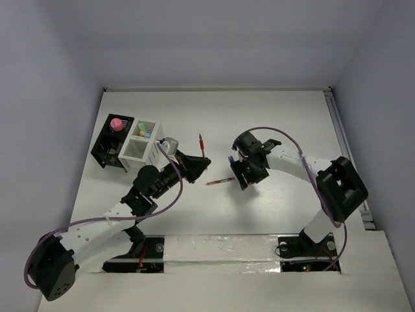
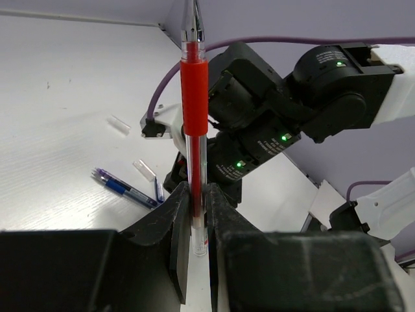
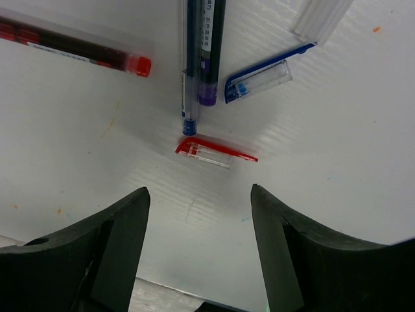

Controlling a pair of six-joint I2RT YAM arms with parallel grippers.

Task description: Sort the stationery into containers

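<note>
My left gripper is shut on a clear pen with a red grip (image 2: pixel 194 97), held upright above the table. In the right wrist view, my right gripper stands open over the table, its gap empty. Just beyond its fingertips lies a red pen cap (image 3: pixel 211 153). Farther off are two pens, a clear blue one (image 3: pixel 189 71) and a darker purple one (image 3: pixel 211 52), side by side. A blue cap (image 3: pixel 262 77) lies to their right and a red marker (image 3: pixel 71 49) to their left. From above, the right gripper partly hides this group.
At the table's left stand a black container (image 1: pixel 104 144) holding a pink item (image 1: pixel 117 124) and a white divided container (image 1: pixel 155 138) with small coloured pieces. A clear cap (image 3: pixel 321 19) lies beyond the blue cap. The table's back is clear.
</note>
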